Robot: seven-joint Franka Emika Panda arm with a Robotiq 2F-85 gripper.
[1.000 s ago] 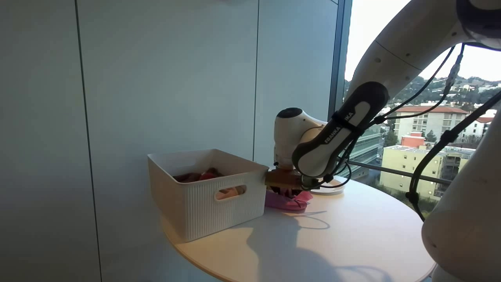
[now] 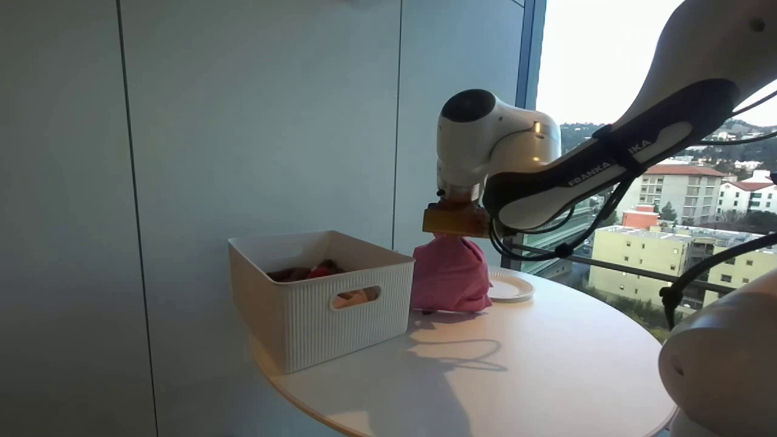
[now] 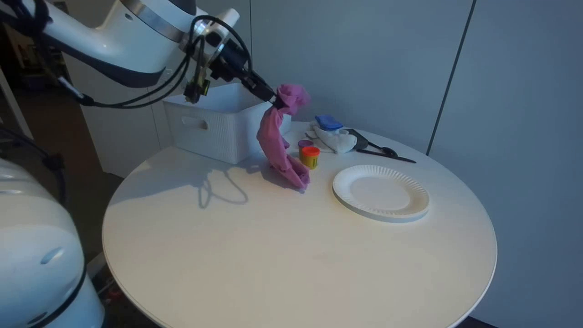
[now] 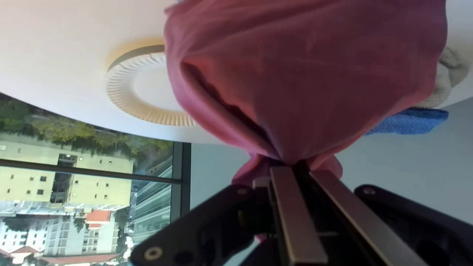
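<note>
A pink cloth (image 3: 271, 139) hangs from my gripper (image 3: 278, 103), with a bunched part sticking out past the fingertips. In the wrist view the gripper is shut on the gathered cloth (image 4: 310, 84), whose spread folds fill the upper middle. Exterior view 1 shows the cloth (image 2: 451, 273) hanging just right of the white basket (image 2: 349, 317), its lower edge close to the tabletop; whether it touches I cannot tell. Inside the basket, dark and red items (image 2: 318, 272) are partly visible.
White paper plates (image 3: 382, 191) lie to the right. Behind the cloth stand a small red-lidded tub (image 3: 309, 156) and a purple-lidded one (image 3: 304, 144). Farther back are a blue cloth (image 3: 329, 122), a white cloth (image 3: 340, 141) and black utensils (image 3: 377, 150). The table's front (image 3: 284, 257) is clear.
My arm has risen from low beside the basket. The pink cloth, which lay crumpled on the table beneath the gripper, is now lifted and hangs stretched downward.
</note>
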